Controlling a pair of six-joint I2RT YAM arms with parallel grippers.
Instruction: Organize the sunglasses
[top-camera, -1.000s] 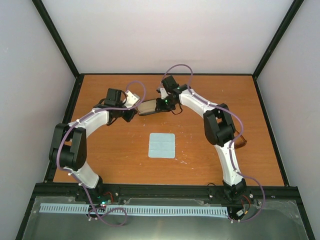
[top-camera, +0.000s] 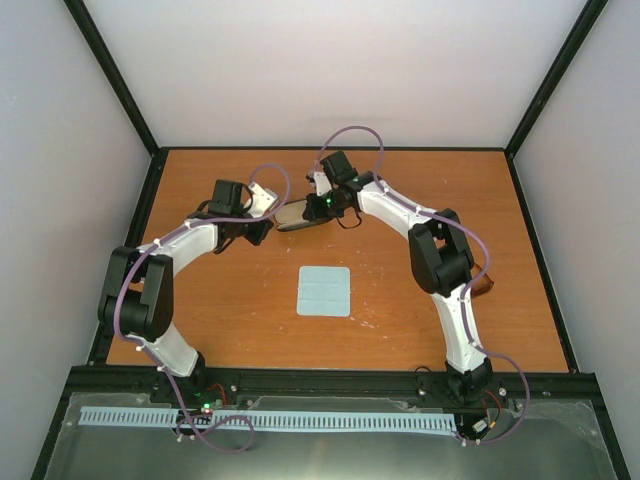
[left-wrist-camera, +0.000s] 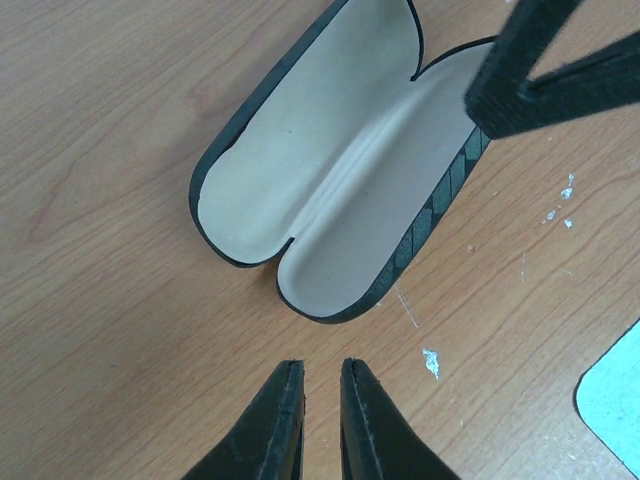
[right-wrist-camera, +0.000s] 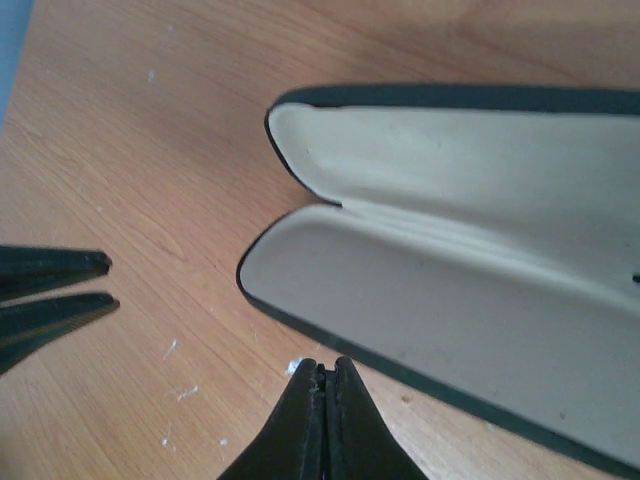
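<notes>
An open glasses case (top-camera: 295, 215), dark outside with a pale lining, lies between the arms; in the left wrist view its halves (left-wrist-camera: 370, 200) are spread apart, and in the right wrist view its lining (right-wrist-camera: 440, 290) fills much of the right side. No sunglasses are visible inside. My left gripper stands just short of the case, its fingertips a narrow gap apart with nothing seen between. My right gripper is shut at the case's near edge from the right wrist camera's angle; whether anything is held between its fingertips is not clear.
A light blue square mat (top-camera: 323, 291) lies at the middle front. A brown object (top-camera: 482, 282) at the right edge is partly hidden by the right arm. Much of the front and left table is clear.
My right gripper has shifted slightly toward the back and left over the last second. The left arm looks almost unchanged.
</notes>
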